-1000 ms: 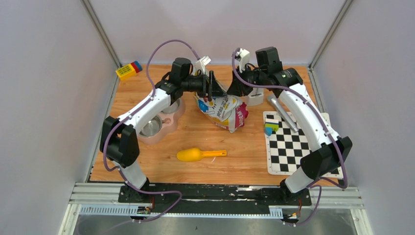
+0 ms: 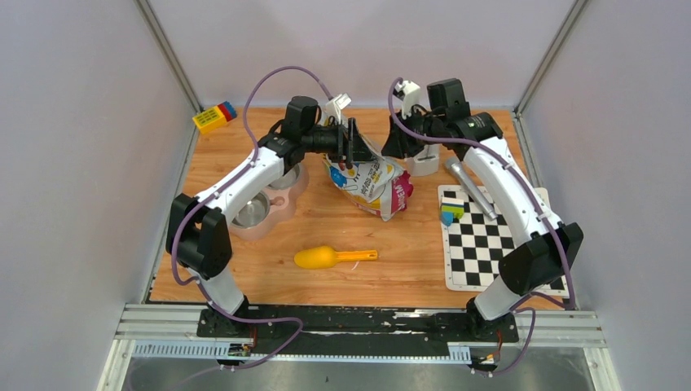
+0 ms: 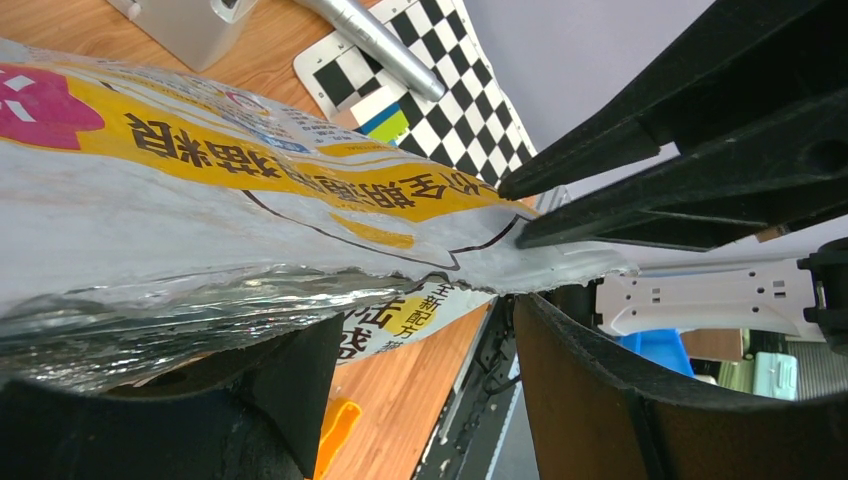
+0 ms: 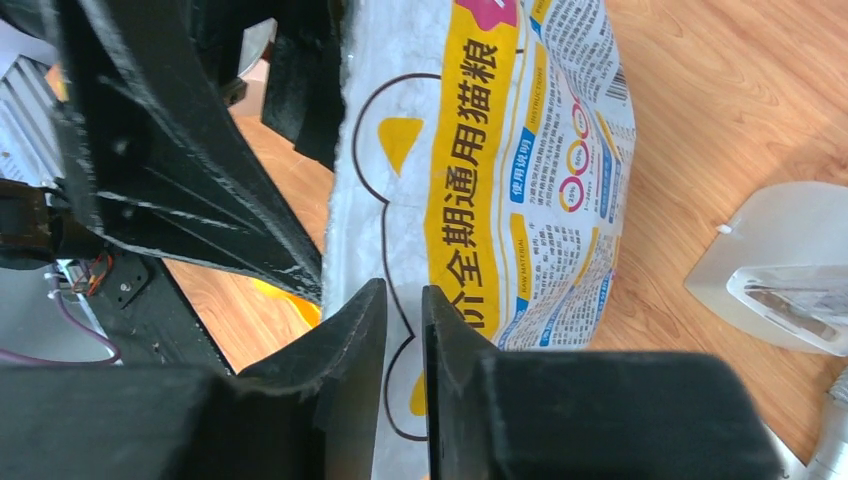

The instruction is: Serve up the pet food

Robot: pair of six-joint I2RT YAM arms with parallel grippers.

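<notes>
The pet food bag point(image 2: 377, 183) stands upright in the middle of the table, white with yellow print. In the left wrist view, my left gripper is part open at its top edge, fingertips apart. The shiny inner side of the bag shows near the left finger; how the film lies there is partly hidden. My right gripper is part open, a narrow gap between its fingertips, with the film showing in that gap. A yellow scoop point(image 2: 322, 257) lies in front of the bag. Left of it is a pink feeder with metal bowls point(image 2: 252, 211).
A white container point(image 2: 424, 161) stands just right of the bag. Farther right are a grey cylinder point(image 2: 470, 187), a checkered board point(image 2: 481, 252) and a small block stack point(image 2: 452, 208). Yellow blocks point(image 2: 210, 120) lie at the back left. The table around the scoop is clear.
My right gripper has shifted slightly beside the bag's top, and its fingers look a little different. The left arm, the bag and the scoop look unmoved.
</notes>
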